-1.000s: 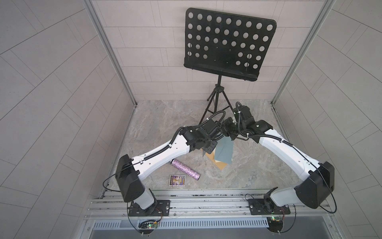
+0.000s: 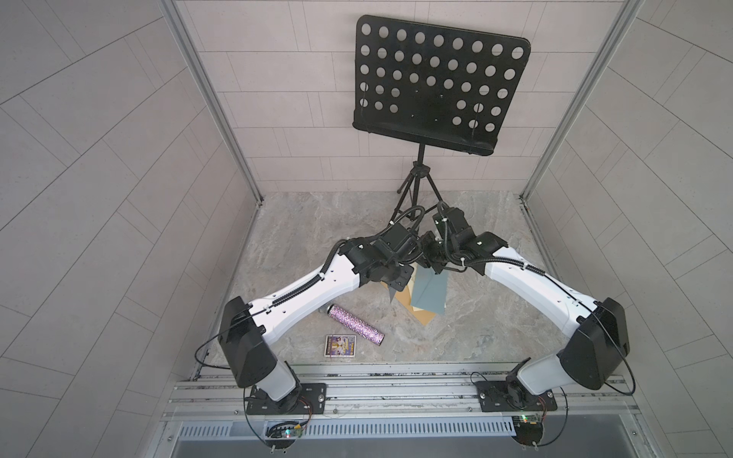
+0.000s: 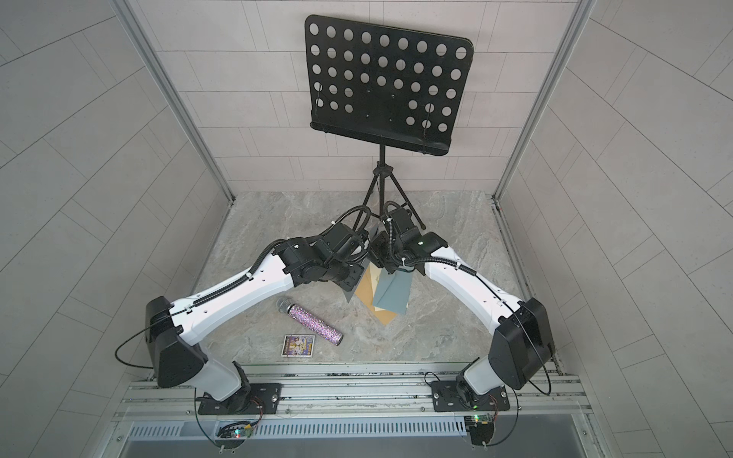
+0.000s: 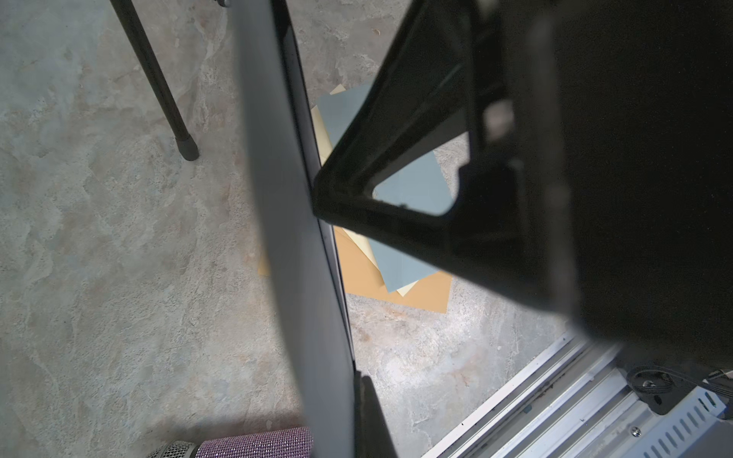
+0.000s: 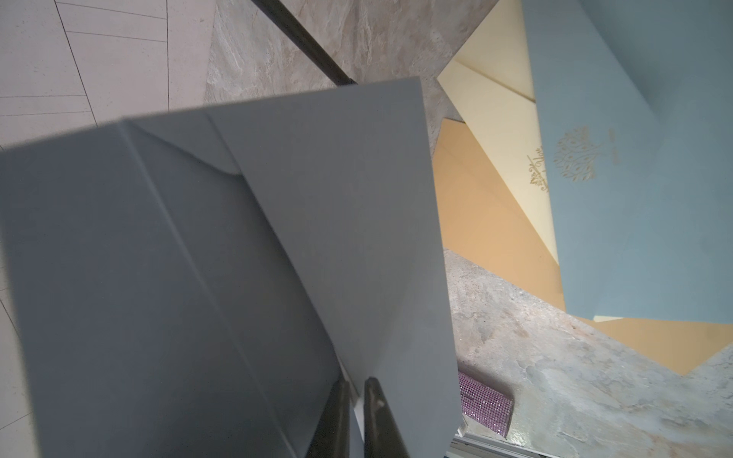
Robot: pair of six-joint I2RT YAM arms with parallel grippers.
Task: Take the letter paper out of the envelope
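In the right wrist view the grey envelope [image 5: 366, 229] is held up off the floor, its pocket side facing that camera. My right gripper is shut at the pocket's lower opening, with a narrow white edge of the letter paper [image 5: 358, 416] between its fingertips. Most of the paper is hidden inside. In the left wrist view the envelope [image 4: 294, 252] stands nearly edge-on, and my left gripper is shut on its lower edge, one finger hidden behind it. The right gripper's tip [image 4: 326, 200] meets the envelope's face there. Both overhead views hide the fingertips.
Blue [image 2: 430, 288], cream and orange envelopes [image 2: 424, 315] lie overlapped below the arms. A glittery pink tube [image 2: 356, 324] and a card [image 2: 339, 345] are at the front left. A black music stand [image 2: 441, 84] rises behind, its tripod close to both grippers.
Over the last second the right arm has shifted left, closer to the left gripper. The left arm has moved slightly left too. The loose envelopes, tube and card have not moved.
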